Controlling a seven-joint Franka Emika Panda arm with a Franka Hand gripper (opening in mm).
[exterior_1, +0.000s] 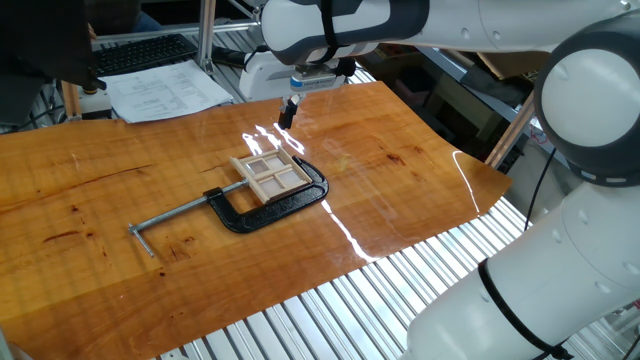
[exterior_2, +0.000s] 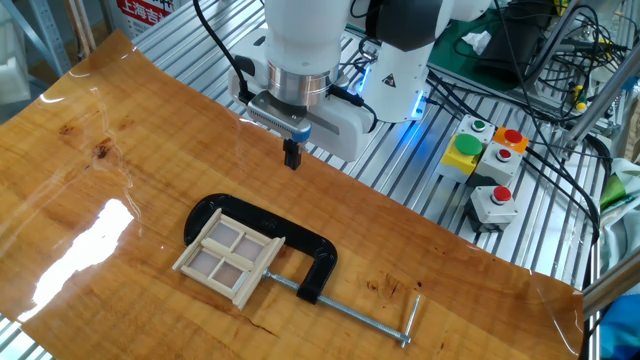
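Note:
A small wooden window frame with four panes (exterior_2: 228, 250) lies on the wooden tabletop (exterior_2: 130, 160). Around it sits a black C-clamp (exterior_1: 262, 218), its screw rod (exterior_2: 358, 317) reaching out to one side and its end close against the frame's edge. Whether the clamp is tight cannot be told. My gripper (exterior_1: 288, 112) hangs above the table, apart from both frame and clamp. In the second exterior view its dark fingers (exterior_2: 291, 154) point down close together; nothing shows between them, and their gap is too small to judge.
Papers (exterior_1: 165, 92) and a keyboard (exterior_1: 145, 54) lie at the table's back left. Button boxes with coloured push buttons (exterior_2: 480, 150) stand on the slatted metal surface beyond the tabletop's edge. Much of the tabletop is bare.

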